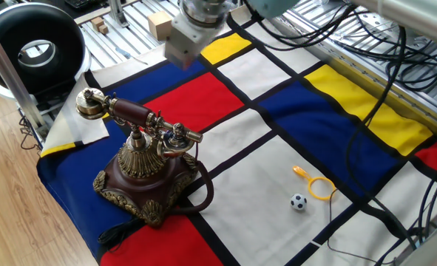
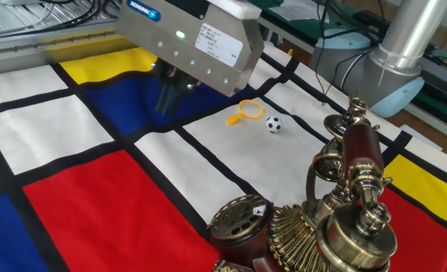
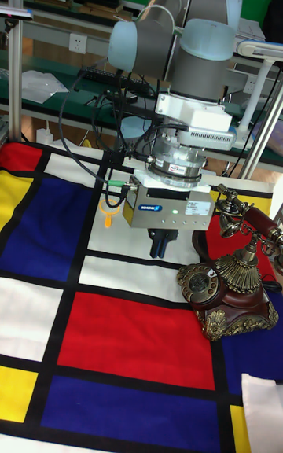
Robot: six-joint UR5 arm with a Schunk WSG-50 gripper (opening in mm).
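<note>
My gripper hangs in the air over the patterned cloth, fingers pointing down. Its two dark fingers stand close together beneath the middle of the grey body, and nothing shows between them. In exterior view 2 the gripper is slightly blurred, while exterior view 1 shows the body but not the fingertips. On a white cloth panel lie a small black-and-white ball and, beside it, a yellow ring with a handle. An ornate brown and brass telephone stands upright near them, apart from the gripper.
Loose black cables run along the right side and over the cloth's edge. Small wooden blocks sit on the slatted metal surface behind. Red and blue cloth panels in front of the arm are clear.
</note>
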